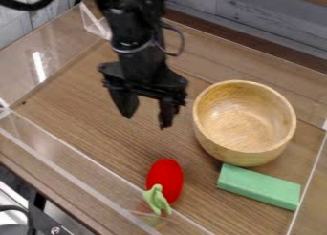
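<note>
The black gripper (145,111) hangs in the upper middle, left of a tan bowl (246,118), its fingers open and apart above the wooden surface with nothing visible between them. A red oval object (167,175) with a pale green leafy end lies at the bottom middle, below the gripper. A green block (258,186) lies at the lower right, below the bowl.
The wooden surface (76,134) is clear on the left and behind the gripper. A pale wall runs along the back, and a cable shows at the lower left corner.
</note>
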